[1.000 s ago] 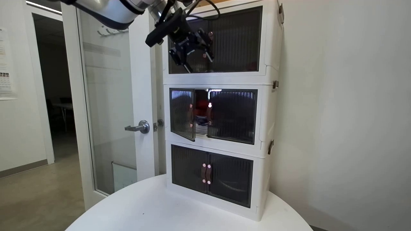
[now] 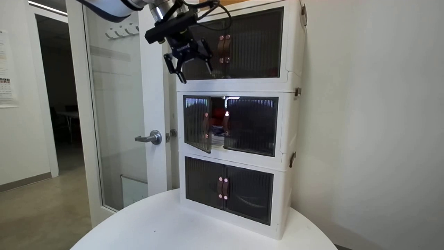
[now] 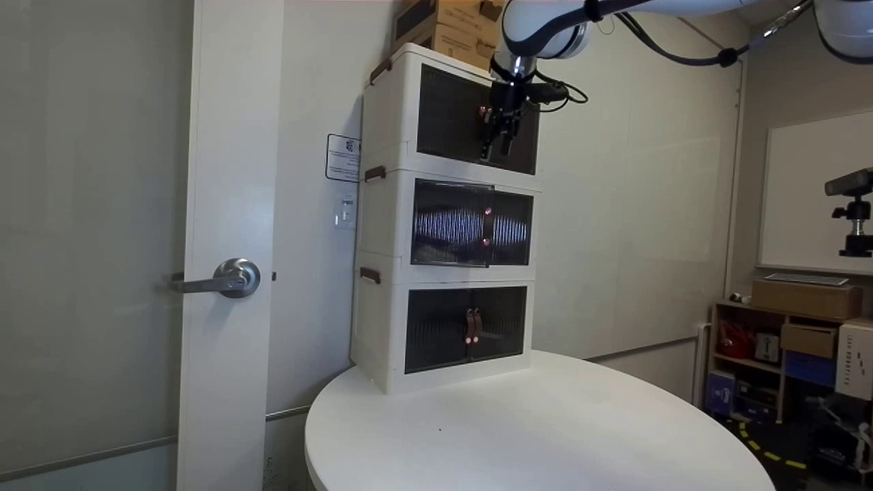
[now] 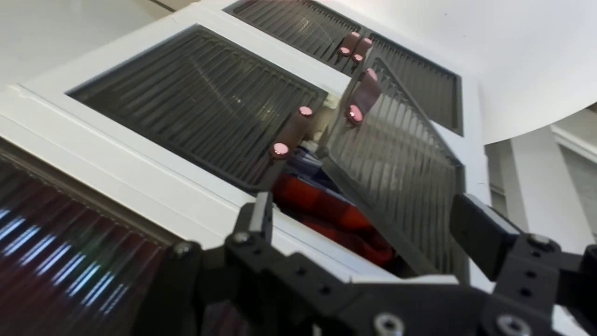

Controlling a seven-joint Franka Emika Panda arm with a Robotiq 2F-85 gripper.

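Note:
A white cabinet of three stacked units with dark ribbed doors stands on the table. The middle unit's left door is swung partly outward, while its right door lies flush with the frame. Through the gap, red and dark checked cloth shows inside the middle unit. My gripper hangs in front of the top unit, above the ajar door and apart from it. In the wrist view its fingers are spread wide, with nothing held between them.
The round white table is bare in front of the cabinet. Cardboard boxes sit on top of the stack. A glass door with a lever handle stands beside the cabinet, and a wall is close on its other side.
In exterior view 1 the gripper and arm have shifted left and slightly changed tilt. The cabinet doors look the same as before.

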